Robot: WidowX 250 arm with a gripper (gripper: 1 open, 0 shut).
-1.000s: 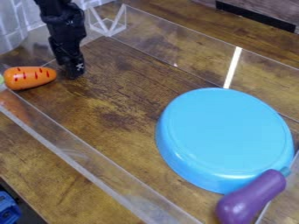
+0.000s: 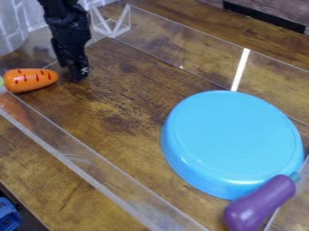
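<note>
A dark robot gripper (image 2: 72,59) reaches down from the top left, its lower end close beside an orange toy carrot (image 2: 32,79) at the left edge. Whether its fingers are open or shut is hard to make out against the dark wood. A light blue round object (image 2: 229,140) lies at the right, and a purple toy eggplant (image 2: 258,204) lies by its lower right edge.
The wooden surface (image 2: 115,117) is clear in the middle. Transparent walls or strips run along the left and across the top and bottom left. A small blue object (image 2: 7,217) shows at the bottom left corner.
</note>
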